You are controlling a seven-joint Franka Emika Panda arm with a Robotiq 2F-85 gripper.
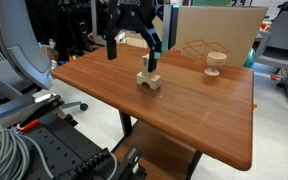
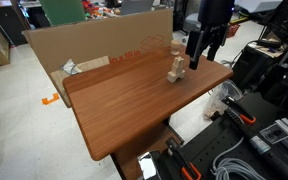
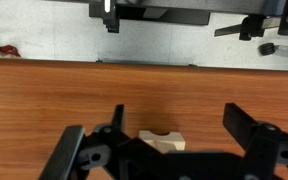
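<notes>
A small stack of pale wooden blocks [image 1: 148, 79] stands upright on the brown table, with an arched piece at its base. My gripper [image 1: 132, 50] hangs over the table above the stack, fingers wide open. Its black fingers [image 1: 152, 45] are well apart with nothing between them. From the other side, the stack [image 2: 175, 72] shows below and left of the gripper [image 2: 201, 50]. In the wrist view, the top of the stack [image 3: 162, 140] lies between the two finger sides, partly hidden by the gripper's dark body.
A pale wooden cup-shaped piece [image 1: 215, 62] stands toward the table's rear. A cardboard panel [image 1: 209, 38] rises behind the table [image 1: 199, 110]. Bare tabletop lies on the side of the stack away from the gripper [image 2: 114, 110].
</notes>
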